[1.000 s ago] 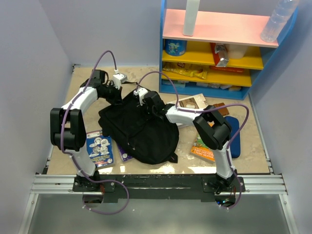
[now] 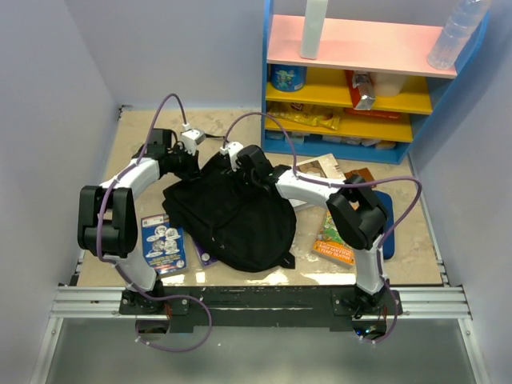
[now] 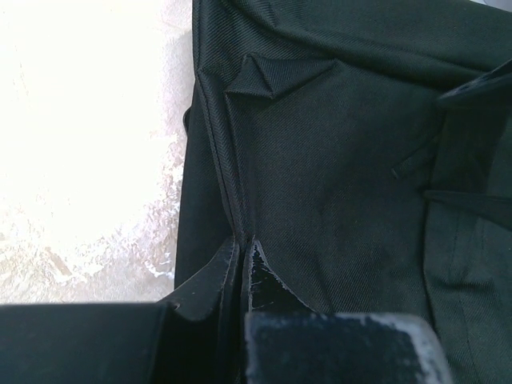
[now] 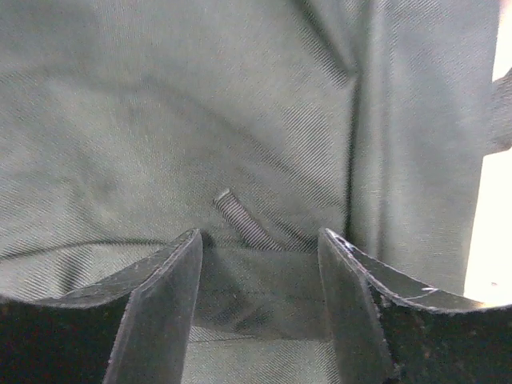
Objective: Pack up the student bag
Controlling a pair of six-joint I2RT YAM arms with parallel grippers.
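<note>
A black fabric bag [image 2: 240, 232] lies spread over the middle of the table. My left gripper [image 2: 189, 164] is at its upper-left edge; in the left wrist view its fingertips [image 3: 244, 252] are shut on a folded strip of the black fabric [image 3: 336, 160]. My right gripper [image 2: 240, 170] is over the bag's upper part; in the right wrist view it stands open above wrinkled fabric [image 4: 144, 160], close to it, with a short slim tab between the fingertips.
Books [image 2: 164, 248] [image 2: 332, 252], a pale book [image 2: 324, 166], a brown item [image 2: 360, 172] and a blue case [image 2: 387, 224] lie round the bag. A blue-and-yellow shelf unit [image 2: 368, 152] with snacks and bottles stands at the back right.
My left gripper has moved slightly down and left from a second ago, with the bag's edge shifting a little. The right arm has shifted slightly, most recently to the right.
</note>
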